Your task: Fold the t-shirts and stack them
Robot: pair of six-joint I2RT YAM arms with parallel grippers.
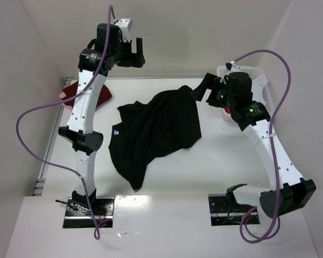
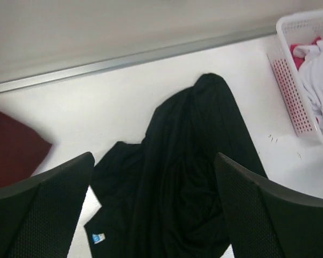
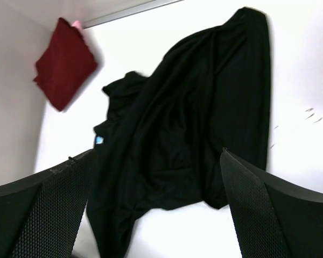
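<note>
A black t shirt [image 1: 156, 126] lies crumpled and spread out in the middle of the white table, with a small pale blue tag near its left edge. Behind and above its left side, my left gripper [image 1: 138, 52] is open and empty. My right gripper [image 1: 201, 88] hovers by the shirt's far right corner, its fingers apart with nothing between them. In both wrist views the shirt [image 2: 177, 161] [image 3: 177, 118] shows below the spread fingers. A dark red folded shirt [image 3: 67, 64] with a bit of pink beneath it rests at the far left, partly hidden by my left arm in the top view.
A white basket [image 2: 290, 80] with white and red cloth inside stands at the far right, partly behind my right arm in the top view. Bare table [image 1: 194, 172] lies in front and to the right of the black shirt.
</note>
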